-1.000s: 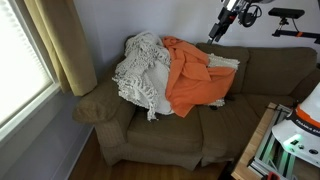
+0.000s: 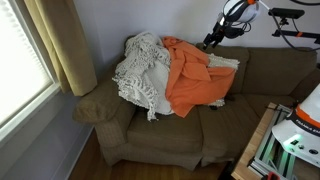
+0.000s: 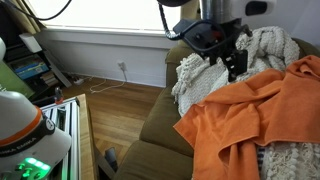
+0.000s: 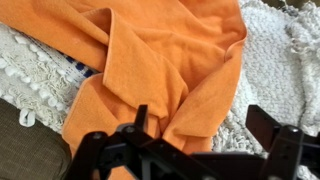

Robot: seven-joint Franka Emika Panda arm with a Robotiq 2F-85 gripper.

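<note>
An orange cloth (image 2: 195, 78) lies in loose folds over the sofa's back and seat, beside and partly over cream knitted blankets (image 2: 145, 65). Just above the cloth's upper right part hangs my gripper (image 2: 210, 42). From the other side, in exterior view 2, the gripper (image 3: 236, 68) is over the upper edge of the orange cloth (image 3: 235, 120). In the wrist view its dark fingers (image 4: 262, 124) stand wide apart, the fingers open, with folds of the orange cloth (image 4: 165, 70) beyond them. Nothing shows between the fingers; whether they touch the cloth, I cannot tell.
The brown sofa (image 2: 165, 140) has bare seat to the front and right of the cloth. A wooden table (image 2: 255, 145) with the robot's base stands at the right. A window (image 2: 20, 50) and a curtain (image 2: 72, 45) are on the left.
The orange cloth and the blankets look unchanged.
</note>
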